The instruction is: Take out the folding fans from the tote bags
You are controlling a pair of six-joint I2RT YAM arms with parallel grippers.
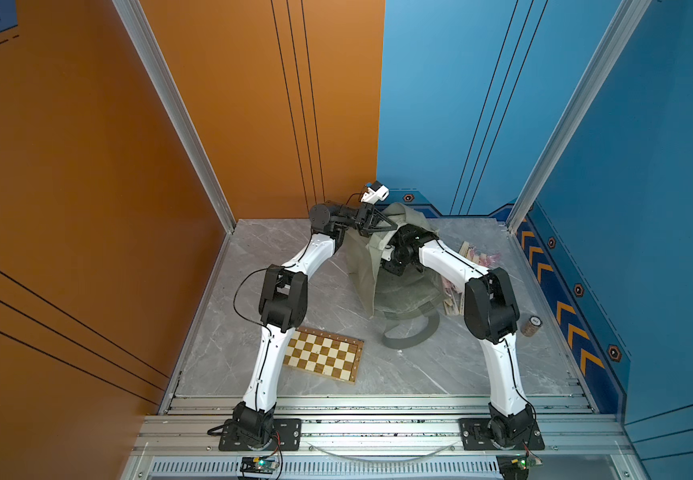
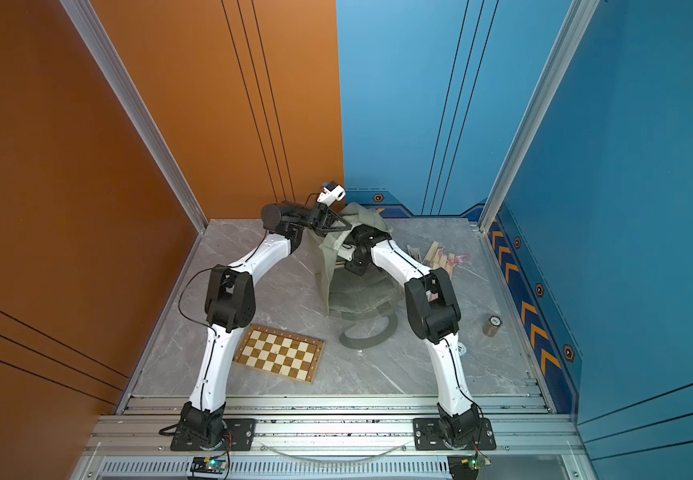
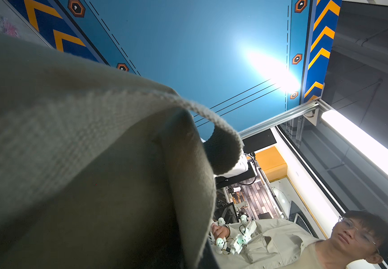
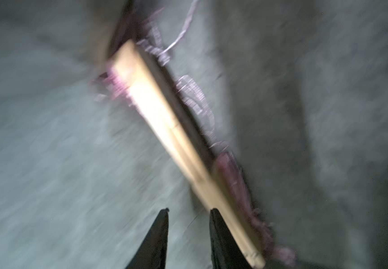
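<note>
A grey-green tote bag is raised at its top beside my left gripper, which is shut on its cloth rim. The bag fills much of the left wrist view. My right gripper is inside the bag. Its fingertips show with a gap, over a blurred pale wooden folding fan with pink tassels; whether they grip anything cannot be told. Part of the fan runs behind the right finger.
More fans with pink tassels lie right of the bag. A checkered board lies front left, a small can at the right. A person shows in the left wrist view.
</note>
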